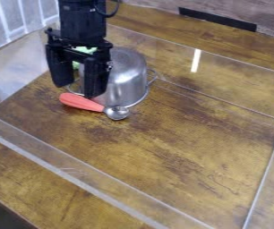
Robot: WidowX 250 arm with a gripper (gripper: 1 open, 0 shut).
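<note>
My black gripper [77, 77] hangs open over the left part of the table, in front of a metal pot [127, 80] that it partly hides. Just below, a red-handled spoon [82, 103] lies on the wood, its silver head [116, 113] to the right. A green object [84, 55] shows behind the gripper, mostly hidden.
The wooden table [175, 161] is clear to the right and front. Transparent walls edge it at the left, front and right.
</note>
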